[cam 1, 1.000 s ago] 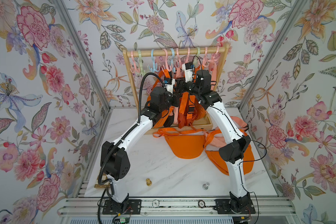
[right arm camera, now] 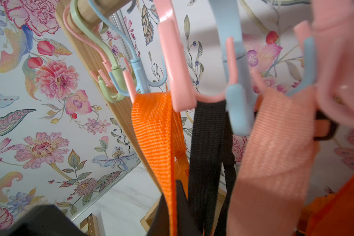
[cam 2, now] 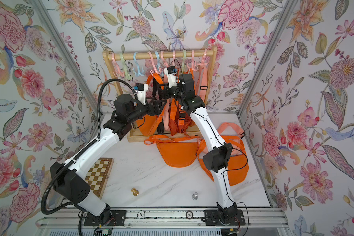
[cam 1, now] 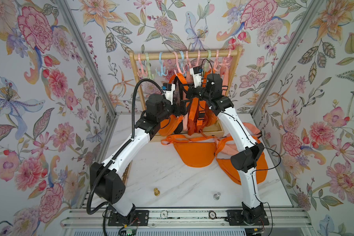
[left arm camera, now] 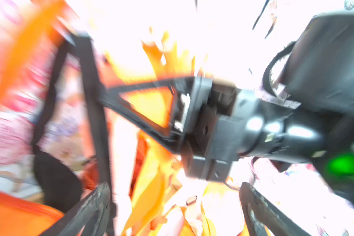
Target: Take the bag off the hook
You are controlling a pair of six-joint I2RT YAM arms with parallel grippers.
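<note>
Straps hang from hooks on a wooden rack. In the right wrist view an orange strap and a black strap share a pink hook; a pink strap hangs to their right. My right gripper is shut, its tip at the black strap in the left wrist view; whether any strap is pinched cannot be told. Lower and to the left, my left gripper stands open, its fingers wide apart before the bags. Which bag is meant does not show.
Two orange bags lie on the table below the rack, a front bag and a right-hand bag. A gold chess piece, a silver one and a chessboard are nearer the front. The front middle of the table is mostly clear.
My left arm has swung left, and its gripper has drawn a little away from the right one. My right gripper shifted slightly left.
</note>
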